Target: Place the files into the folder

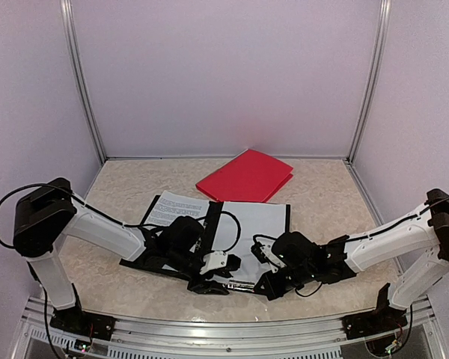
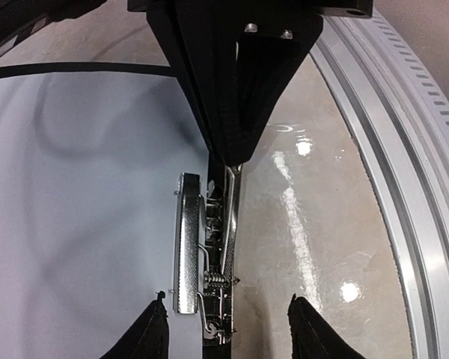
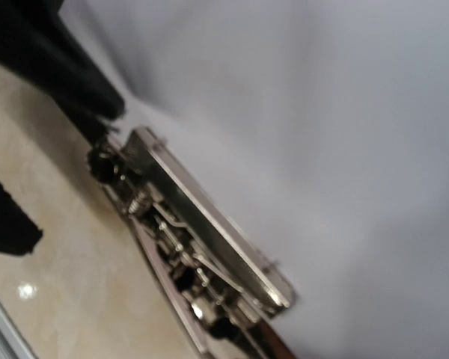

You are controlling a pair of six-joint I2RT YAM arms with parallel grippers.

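Note:
An open black folder lies with printed sheets point(image 1: 178, 206) on its left half and white paper point(image 1: 251, 224) on its right. A silver clip point(image 2: 187, 239) runs along the near edge of the right half. My left gripper hovers over the clip's end, part open, a finger on either side of it in the left wrist view. My right gripper point(image 1: 265, 284) is at the clip's other end; its shape shows black at the clip in the left wrist view. The right wrist view is blurred, with dark fingers beside the clip point(image 3: 202, 224).
A red folder point(image 1: 244, 173) lies at the back centre, behind the black one. Metal rails point(image 1: 224, 329) run along the front edge. The table is bare at both back corners.

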